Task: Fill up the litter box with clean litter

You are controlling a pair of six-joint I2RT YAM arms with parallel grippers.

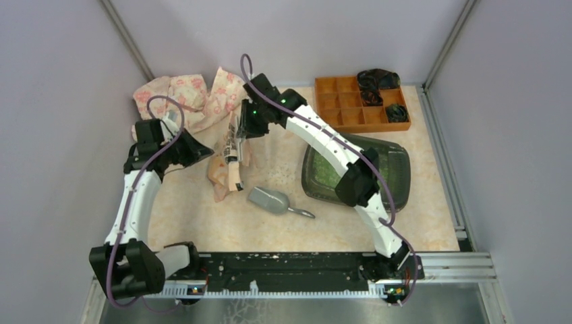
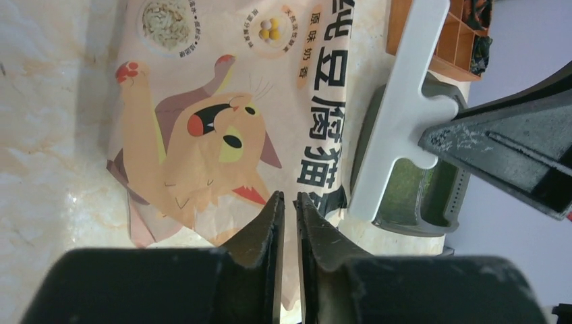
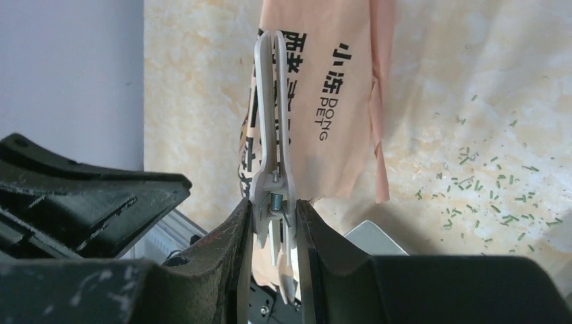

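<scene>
A pink litter bag [image 1: 220, 172] with a cartoon cat [image 2: 222, 142] lies left of the grey scoop [image 1: 270, 200]. My right gripper is shut on a white bag clip [image 2: 398, 115] held over the bag. My left gripper is at the bag's left, fingertips close together, the bag behind them; whether anything is between them I cannot tell. The dark green litter box [image 1: 405, 175] stands at the right with green litter in it, partly hidden under my right arm.
A wooden divided organizer [image 1: 337, 111] with black bundles stands at the back right. Patterned pink cloth [image 1: 222, 91] lies at the back left. Loose green pellets lie on the table. The front left of the table is clear.
</scene>
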